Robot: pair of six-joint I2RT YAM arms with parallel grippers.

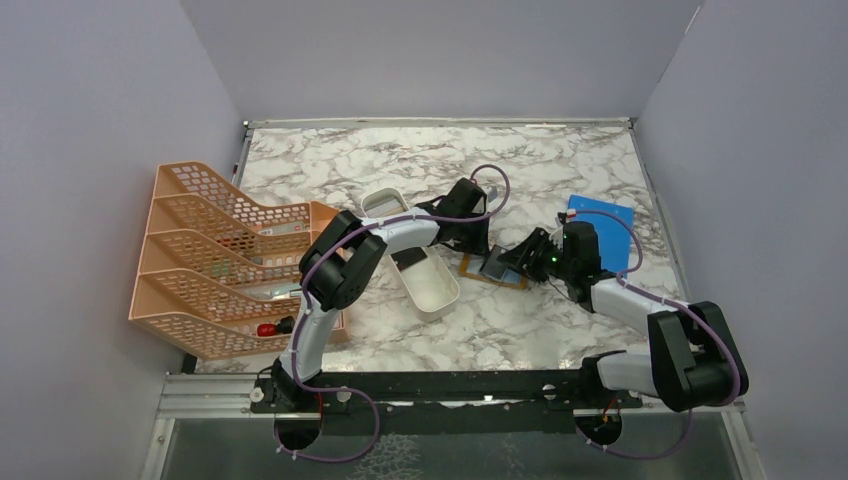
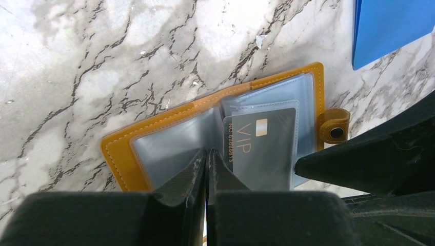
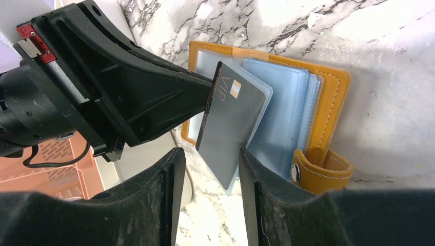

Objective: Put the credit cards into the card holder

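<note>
The tan-edged card holder (image 2: 146, 120) lies spread on the marble table, its clear sleeves showing. A dark grey VIP card (image 3: 233, 110) sits in one clear sleeve, which stands tilted above the other leaves. My left gripper is shut, its tips beside the card's inner edge near the holder's fold; what lies between its fingers is hidden. In the right wrist view my right gripper is open, one fingertip close to the sleeve's outer edge and the card within the view between its fingers. The top view shows both grippers (image 1: 484, 250) over the holder.
A white tray (image 1: 437, 300) with a dark card-like piece (image 1: 408, 257) in it stands left of the holder. An orange rack (image 1: 165, 250) fills the far left. A blue folder (image 1: 617, 222) lies at right. Table in front and behind is clear.
</note>
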